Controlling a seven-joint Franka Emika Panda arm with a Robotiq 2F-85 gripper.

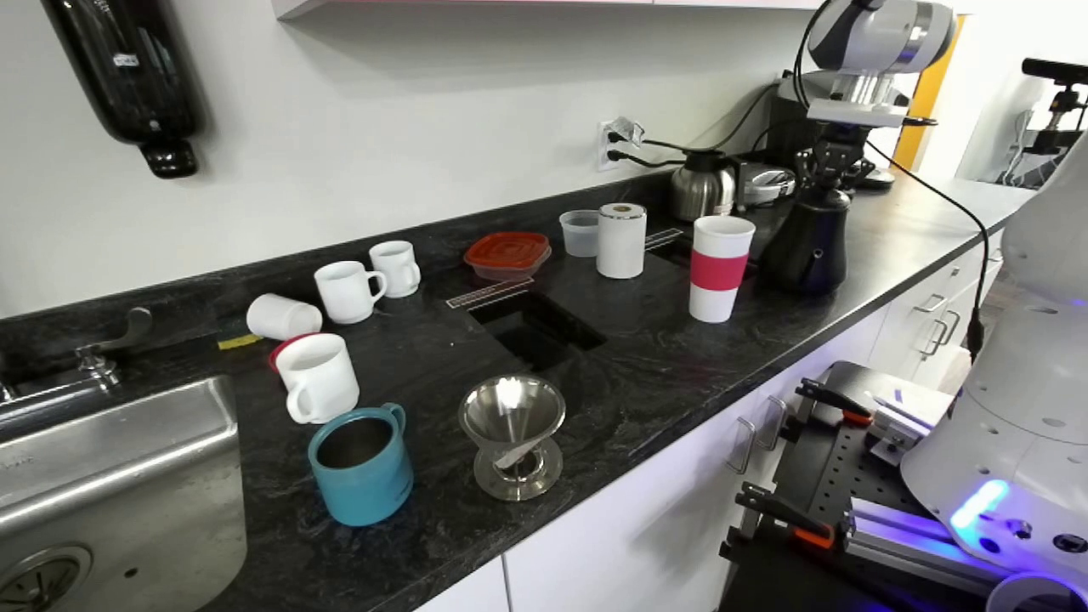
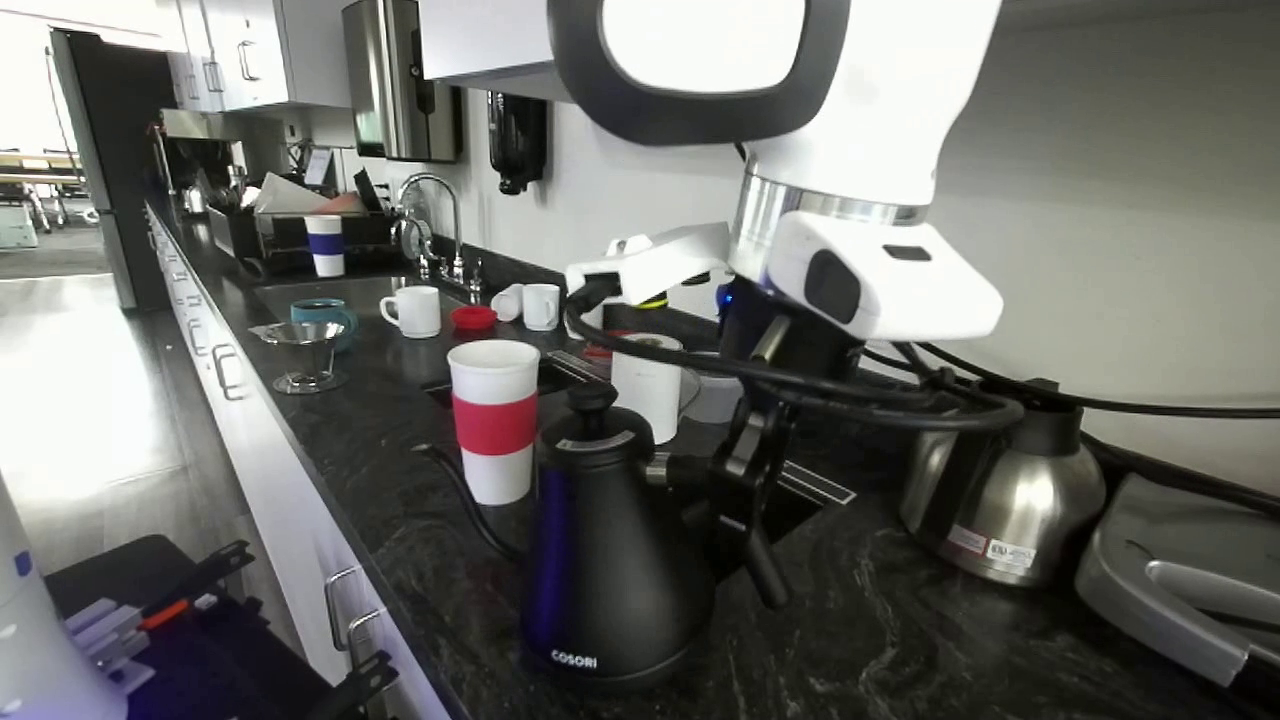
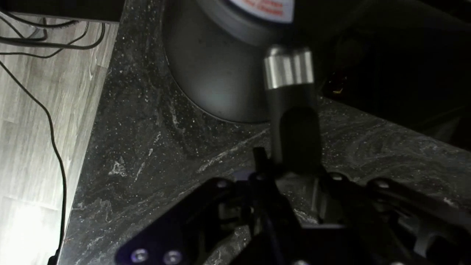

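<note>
A black gooseneck kettle stands upright on the dark counter, its spout toward the white cup with the red band. In exterior view 1 the kettle is at the right, partly below my arm. My gripper is at the kettle's black handle, shut on it near its outer end in the wrist view. From the other side, my gripper shows behind the kettle, beside the handle; its fingertips are partly hidden there.
A white canister and a steel carafe stand near the wall. A metal dripper, a teal mug and several white mugs are farther left, by the sink. Bare counter lies between cup and dripper.
</note>
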